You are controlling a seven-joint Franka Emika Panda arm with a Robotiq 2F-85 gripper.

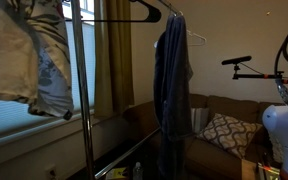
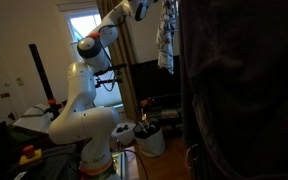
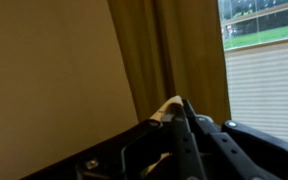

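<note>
In the wrist view my gripper is shut and points toward a curtain. A small pale strip (image 3: 168, 107) shows beside its fingertips; whether it is pinched between them cannot be made out. A light, patterned cloth garment (image 1: 29, 58) hangs at the upper left of exterior view 1, its top cut off by the frame. The same pale garment (image 2: 166, 38) seems to show near the top of exterior view 2, to the right of my raised arm (image 2: 114, 20). Dark shadow hides much there.
A metal rack post (image 1: 83, 90) stands beside the garment, with an empty black hanger (image 1: 134, 15) on the rack. A dark garment (image 1: 171, 90) hangs farther right. Behind are a brown couch (image 1: 224, 105), a curtain (image 3: 189, 55) and a window (image 3: 264, 90).
</note>
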